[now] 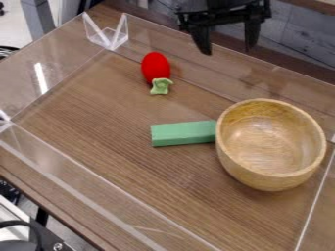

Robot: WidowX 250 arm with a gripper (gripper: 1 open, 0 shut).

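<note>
The black gripper (228,24) hangs at the top of the view over the back of the wooden table, its fingers open. Below it to the left lies a red object with a green part (156,69). A green block (182,133) lies left of a large wooden bowl (269,173) on the right side.
A small clear wire-like holder (108,31) stands at the upper left. The table's left and front areas (92,167) are bare. A dark cable or object lies beyond the table at the lower left.
</note>
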